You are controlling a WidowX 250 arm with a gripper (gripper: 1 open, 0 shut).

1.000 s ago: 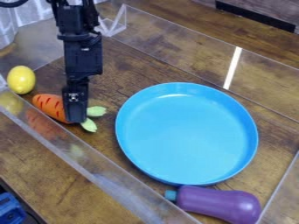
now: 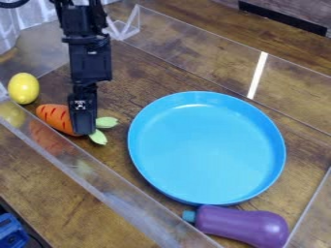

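My black gripper (image 2: pixel 83 114) reaches down from the top left onto an orange toy carrot (image 2: pixel 54 118) with pale green leaves (image 2: pixel 104 132), lying on the wooden surface at the left. The fingertips are low over the carrot near its leafy end and partly cover it. Whether they touch it is hard to tell, and the gap between them is not clear.
A blue plate (image 2: pixel 207 147) fills the middle right. A yellow egg-shaped toy (image 2: pixel 22 87) lies left of the carrot, and a purple eggplant (image 2: pixel 243 226) at the bottom right. Clear plastic walls edge the wooden area (image 2: pixel 181 63).
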